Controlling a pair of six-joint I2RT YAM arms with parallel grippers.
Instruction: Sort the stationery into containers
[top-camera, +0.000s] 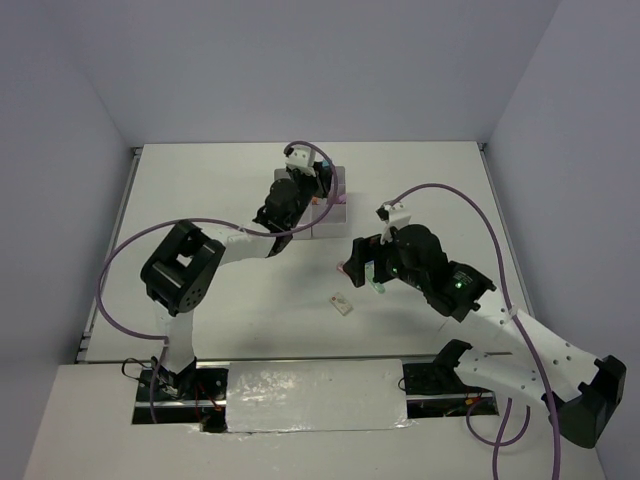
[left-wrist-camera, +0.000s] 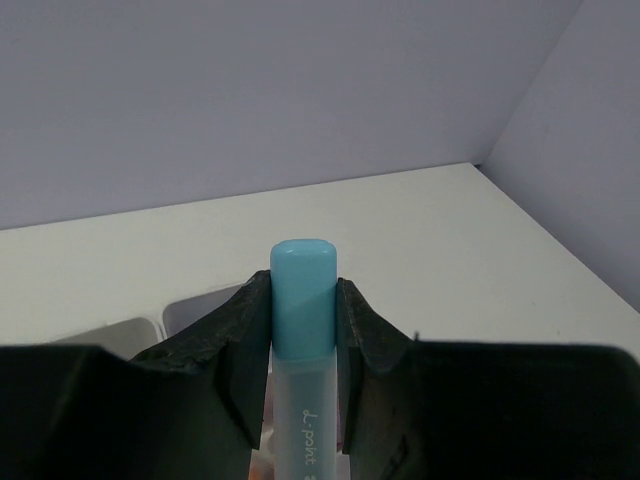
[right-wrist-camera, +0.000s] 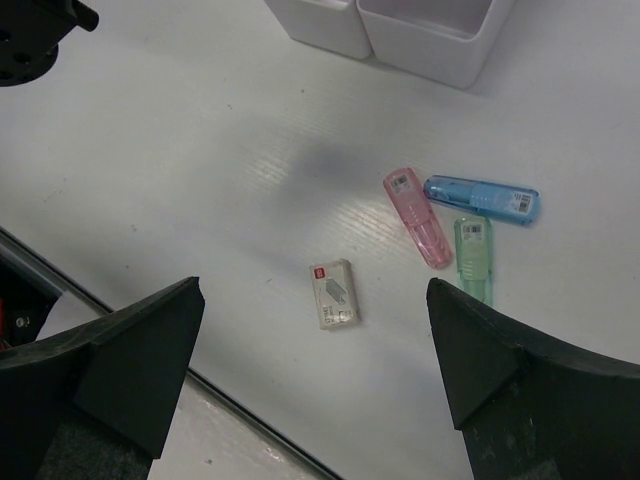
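Note:
My left gripper (top-camera: 318, 172) is above the white compartment container (top-camera: 330, 222), shut on an upright light-blue marker (left-wrist-camera: 305, 300). My right gripper (top-camera: 368, 258) stands open over the table, above loose items: a pink marker (right-wrist-camera: 416, 216), a blue marker (right-wrist-camera: 481, 197), a green marker (right-wrist-camera: 473, 252) and a small boxed eraser (right-wrist-camera: 334, 294). Some pink and orange items inside the container are partly hidden by the left gripper.
The white table (top-camera: 200, 300) is clear at the left and the back right. Walls rise behind and at both sides. A metal rail (right-wrist-camera: 240, 418) runs along the front edge.

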